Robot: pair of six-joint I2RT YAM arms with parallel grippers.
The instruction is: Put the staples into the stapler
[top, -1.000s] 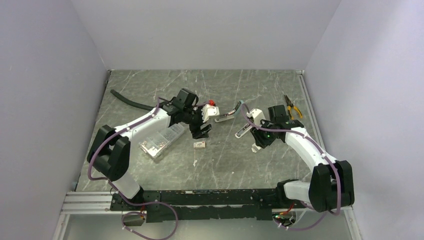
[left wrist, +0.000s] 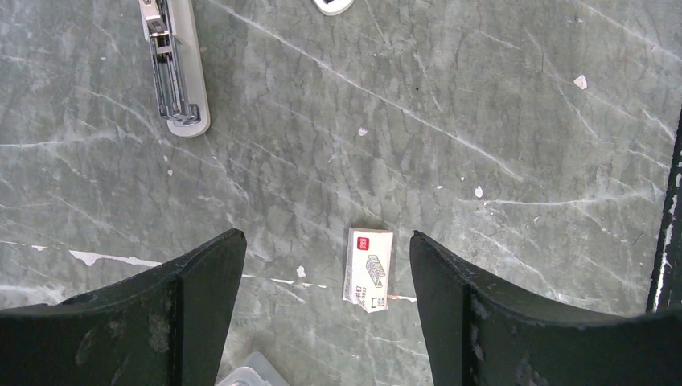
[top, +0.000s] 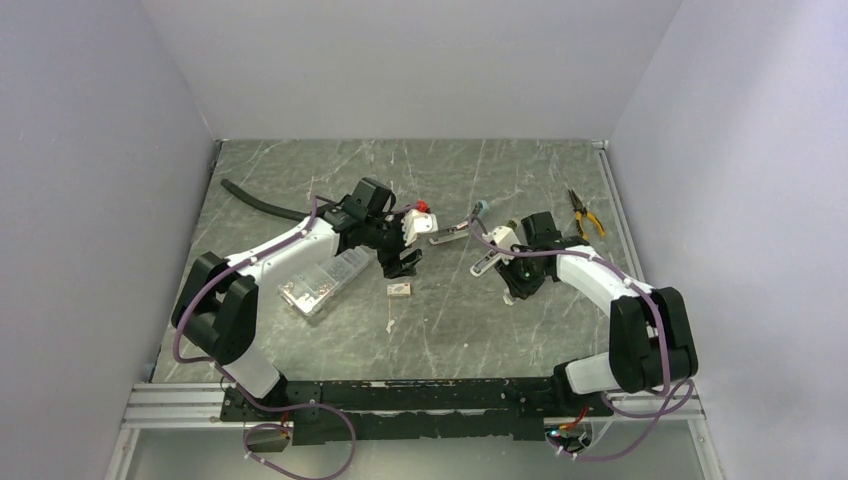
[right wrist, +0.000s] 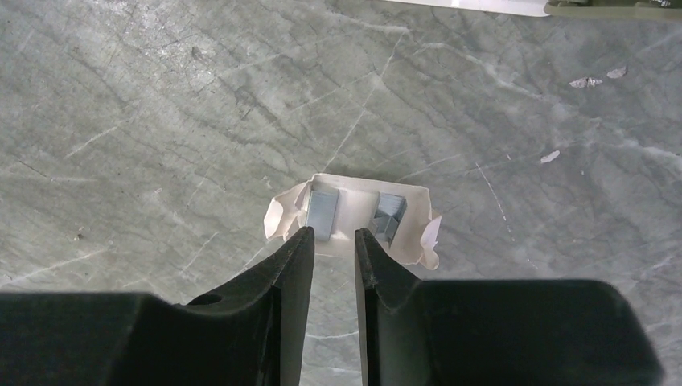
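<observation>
My left gripper hangs open over the table, with a closed staple box (left wrist: pixel 368 272) lying between and below its fingertips. A stapler (left wrist: pixel 182 88) with its channel exposed lies upper left in the left wrist view. My right gripper is part open, its fingertips narrowly apart over a torn-open paper box (right wrist: pixel 354 205) holding grey staple blocks (right wrist: pixel 322 211) at both ends; nothing shows held. A second white stapler part (top: pixel 487 262) lies beside the right gripper in the top view.
A clear organizer box (top: pixel 312 291) lies left, with a black tube (top: pixel 255 202) behind it. Yellow pliers (top: pixel 587 215) lie at the right edge. The front middle of the table is mostly clear.
My right arm has shifted slightly inward and toward the left, its gripper staying near the opened staple box. The left arm looks almost unchanged.
</observation>
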